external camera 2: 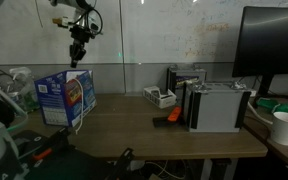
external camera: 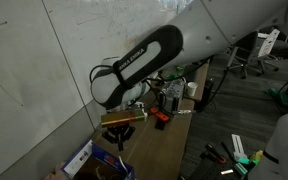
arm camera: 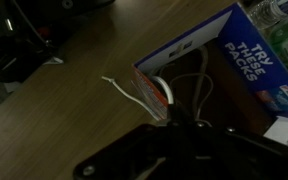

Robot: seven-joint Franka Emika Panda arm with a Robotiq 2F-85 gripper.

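My gripper appears shut at the bottom of the wrist view, pointing down by the wall of an open cardboard box (arm camera: 199, 36). A white cord (arm camera: 134, 98) crosses that wall, with one end on the table and more of it inside. Its thicker part runs close to my dark fingertips; what lies between them is too dark to make out. In exterior view 2, the gripper (external camera 2: 76, 56) hangs just above the blue-and-white box (external camera 2: 54, 98), and the cord (external camera 2: 82, 122) trails down its right side.
Bottles (arm camera: 274, 12) stand beside the box in the wrist view. Across the wooden table (external camera 2: 124, 130) are a white basket (external camera 2: 160, 97), a red-and-black tool (external camera 2: 171, 117) and a metal-sided case (external camera 2: 214, 108). A white cup (external camera 2: 285, 128) stands far right. Between box and tool the tabletop is mostly clear.
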